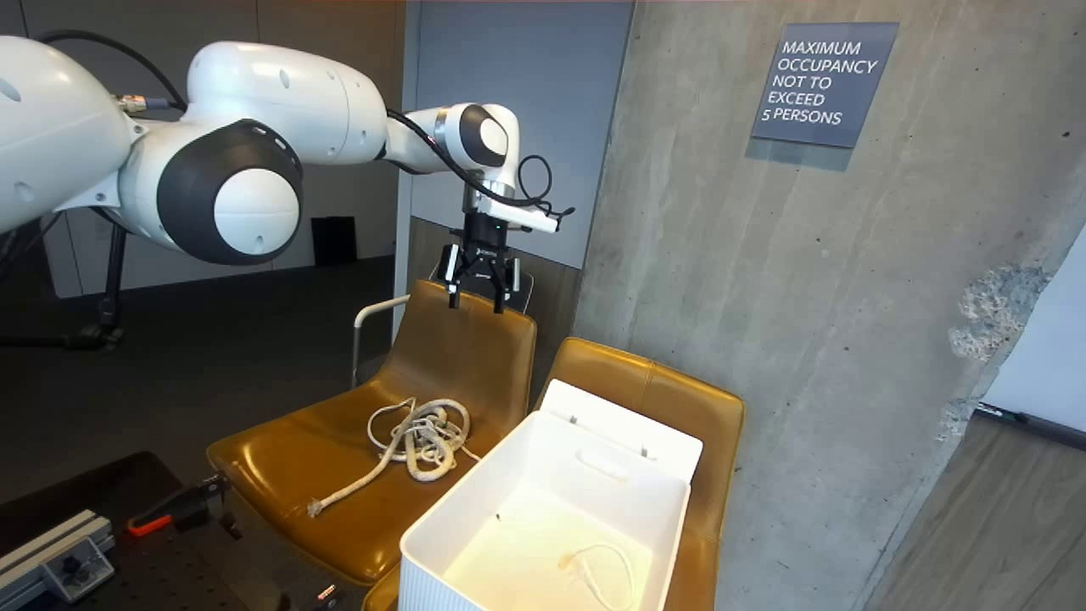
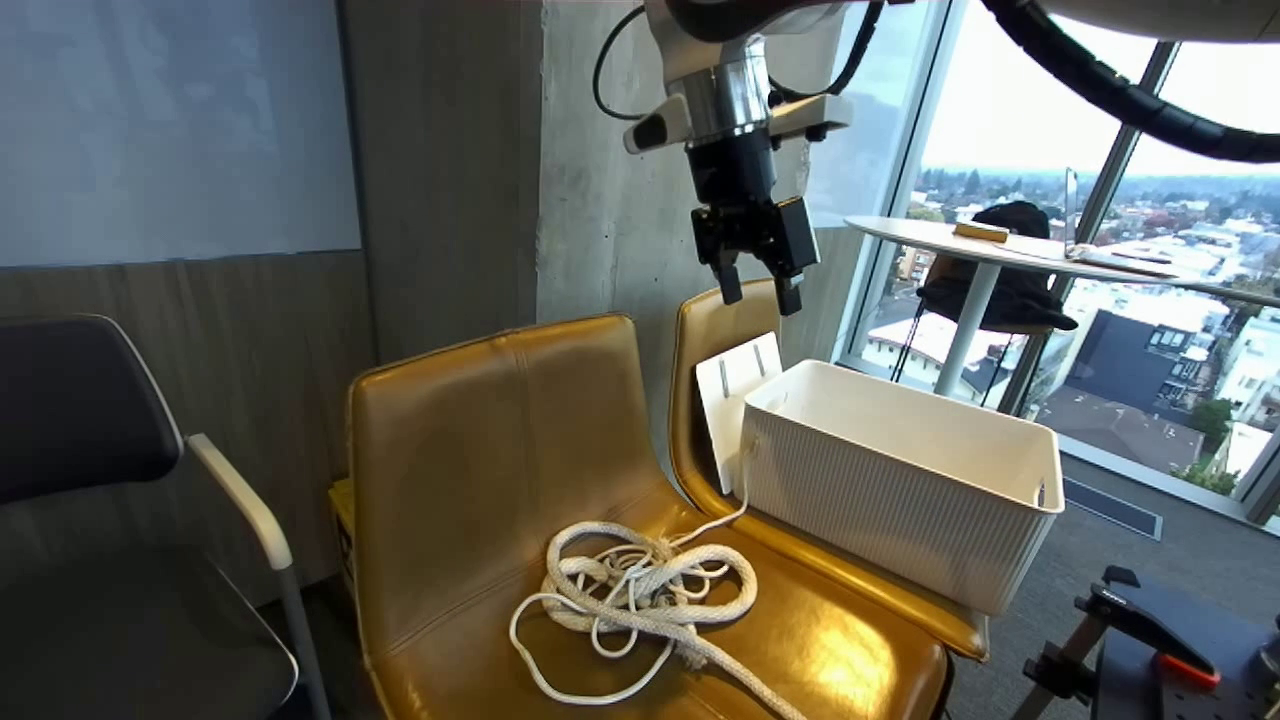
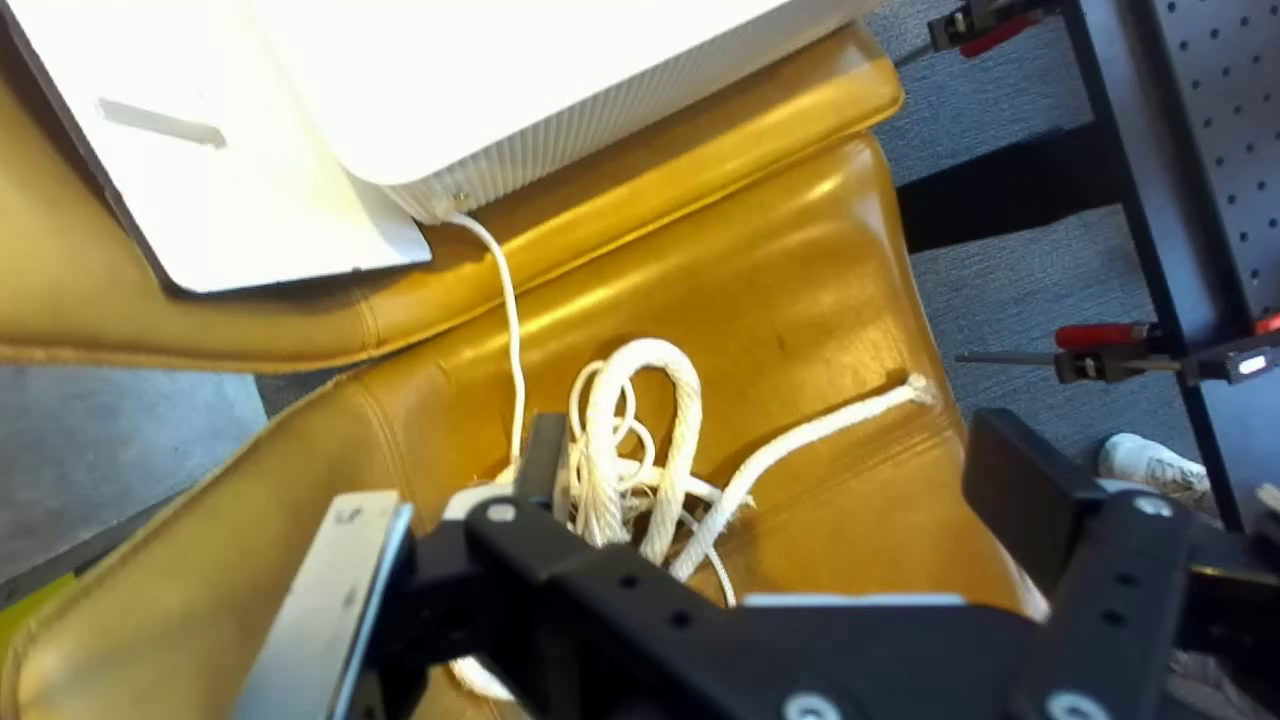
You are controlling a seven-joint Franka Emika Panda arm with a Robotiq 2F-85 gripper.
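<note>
A tangle of white rope (image 1: 430,438) lies on the seat of the left tan chair, thick and thin strands looped together. One thick frayed end (image 3: 918,389) reaches toward the seat's front edge. From the tangle a thin strand (image 3: 512,324) runs to the corner of the white bin (image 2: 894,480), which sits on the neighbouring chair. My gripper (image 1: 476,302) hangs above the rope chair near its backrest, pointing down. Its fingers (image 3: 1014,498) are spread wide with nothing between them, well clear of the rope. Part of the tangle is hidden behind the gripper in the wrist view.
A white panel (image 2: 728,406) leans on the second chair's backrest behind the bin. Inside the bin lies a thin pale cord (image 1: 593,580). A dark bench with clamps (image 1: 183,507) stands before the chairs, and a concrete wall (image 1: 814,356) rises behind.
</note>
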